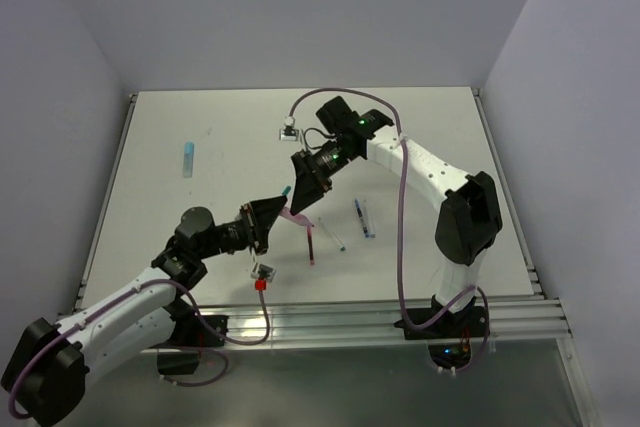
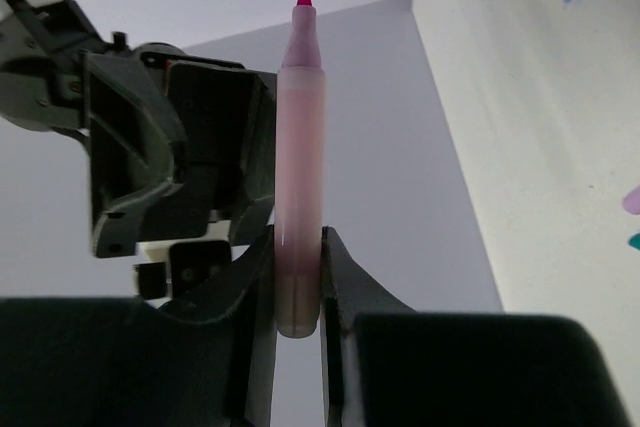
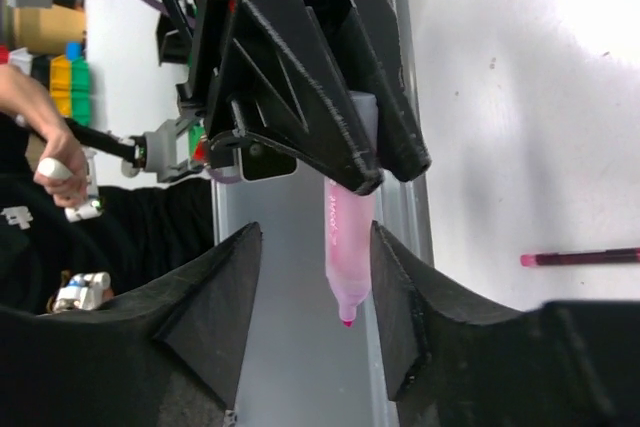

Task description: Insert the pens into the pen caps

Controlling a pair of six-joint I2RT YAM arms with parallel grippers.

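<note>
A pink pen with its pink tip exposed is held by my left gripper, which is shut on it; in the right wrist view the pen [image 3: 349, 242] hangs tip downward from those fingers. My right gripper is part open beside the pen's tip end, the pen close to its right finger; whether it touches is unclear. From the top, both grippers meet over the middle of the table, left [image 1: 263, 222] and right [image 1: 306, 182].
A dark red pen [image 1: 310, 245], a pale pen [image 1: 332, 234] and blue pens [image 1: 361, 217] lie on the white table [image 1: 180, 227]. A light blue item [image 1: 188, 159] lies at the left. The back of the table is mostly clear.
</note>
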